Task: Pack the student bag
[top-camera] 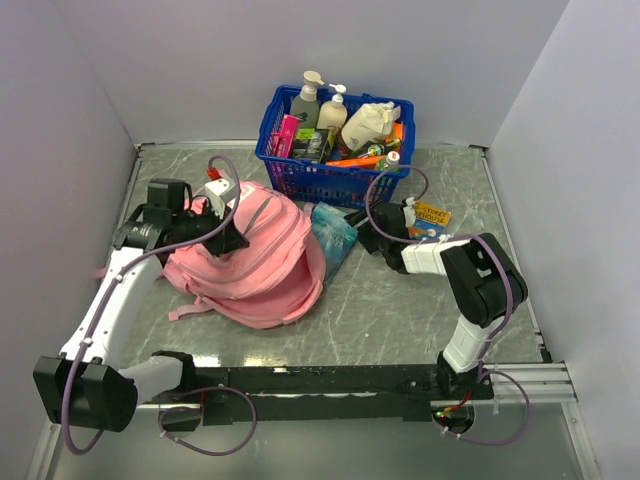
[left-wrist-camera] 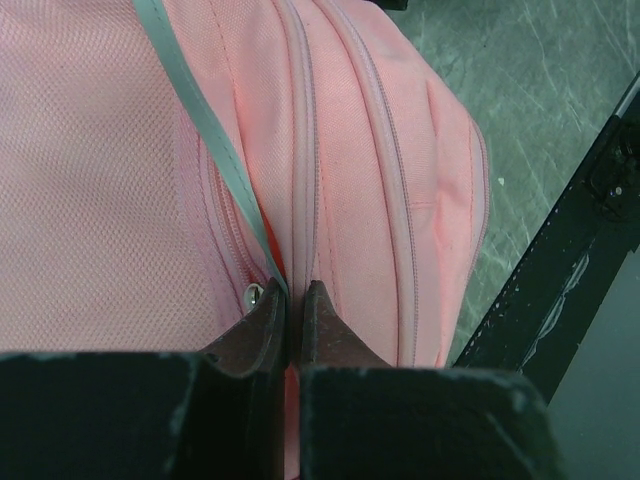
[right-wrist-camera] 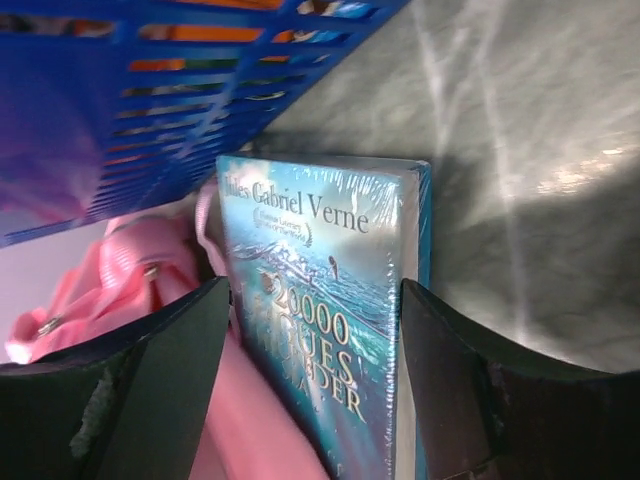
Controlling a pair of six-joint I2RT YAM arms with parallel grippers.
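Observation:
The pink backpack (top-camera: 245,265) lies on the left of the table, with my left gripper shut on its zipped fabric edge. A blue "20,000 Leagues" Jules Verne book (right-wrist-camera: 310,270) lies between the backpack and the basket, tilted against the pink fabric. My right gripper stands part open around the book, one finger on each side of its upper part in the right wrist view. A yellow-and-blue book (top-camera: 430,218) lies to the right, partly hidden by the right arm.
A blue basket (top-camera: 335,175) at the back holds bottles, boxes, a white pack and other items. Bare table (top-camera: 365,320) shows in front of the right arm and at the far right.

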